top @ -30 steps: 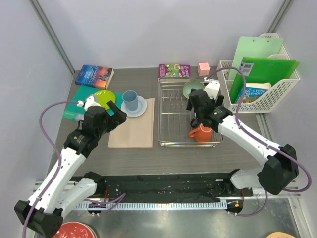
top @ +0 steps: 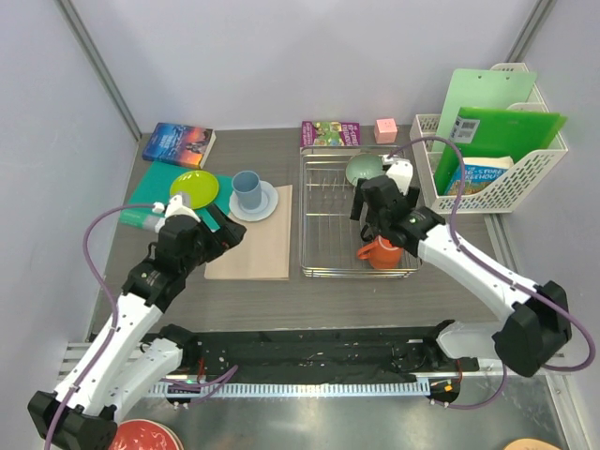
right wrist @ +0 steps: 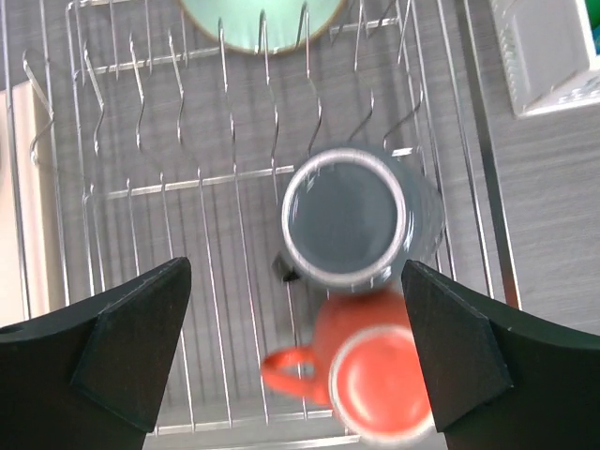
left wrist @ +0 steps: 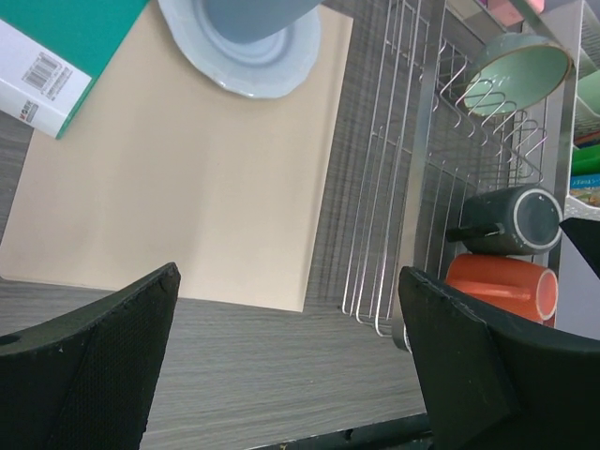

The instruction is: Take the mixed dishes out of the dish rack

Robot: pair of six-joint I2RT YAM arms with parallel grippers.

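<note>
The wire dish rack (top: 323, 225) holds a pale green bowl (top: 364, 168) at its back, a dark grey mug (right wrist: 345, 220) and an orange mug (right wrist: 380, 380) near its front right. Both mugs lie with their bases facing the right wrist camera. Over the rack, my right gripper is open, its fingers framing the mugs from above without touching. My left gripper stands open above the beige board (left wrist: 178, 187), nothing between its fingers. A blue mug (top: 247, 189) sits on a white saucer (top: 266, 208), and a yellow-green plate (top: 195, 188) lies left of it.
A white basket (top: 506, 187) with folders stands at the right. Books (top: 178, 157) and a pink block (top: 385, 130) line the back. The counter (top: 262, 305) in front of the board and rack is clear.
My right arm shifted slightly over the rack, close to where it was. The left gripper shifted slightly. No dishes have visibly moved.
</note>
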